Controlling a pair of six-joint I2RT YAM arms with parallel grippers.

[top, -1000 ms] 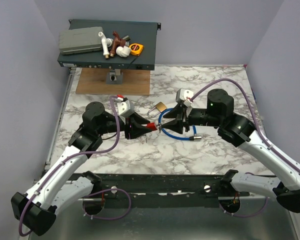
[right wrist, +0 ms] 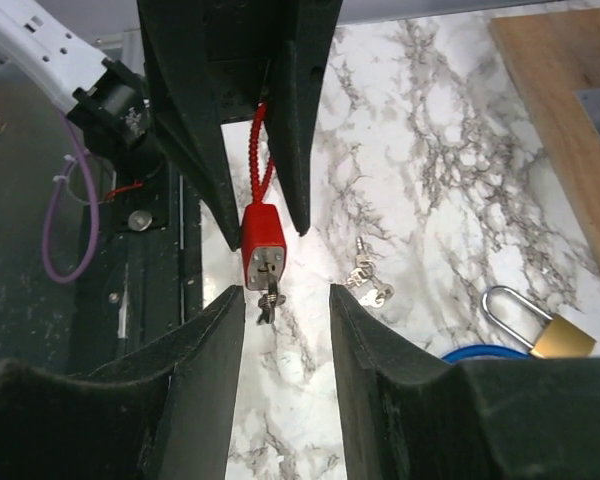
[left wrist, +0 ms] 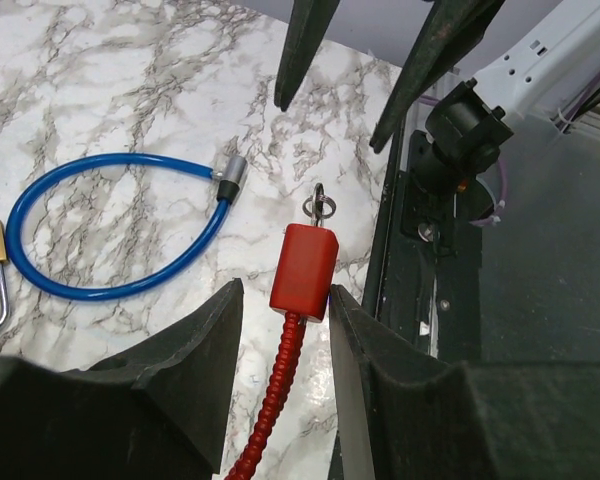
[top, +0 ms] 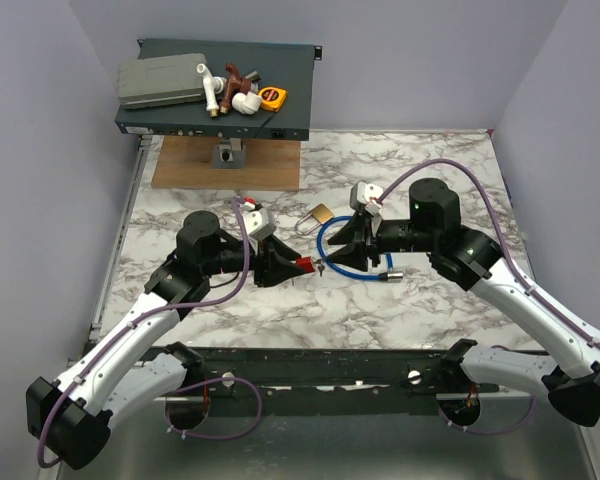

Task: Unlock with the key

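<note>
A red block [left wrist: 302, 268] on a red braided cord, with a small key at its end, lies between the fingers of my left gripper [top: 298, 268], which looks partly open around it in the left wrist view. My right gripper [top: 336, 252] stands open just right of the key, nothing between its fingers. A brass padlock [right wrist: 562, 338] lies on the marble behind, its shackle toward the left, with more small keys [right wrist: 366, 278] beside it in the right wrist view.
A blue cable [left wrist: 120, 294] loops on the marble. At the back, a dark shelf [top: 290, 70] holding a grey case and fittings stands over a wooden board [top: 180, 170]. The front edge of the marble is below the grippers.
My left gripper has shifted slightly downward in the top view, with its arm turning a little. The right gripper has moved very slightly.
</note>
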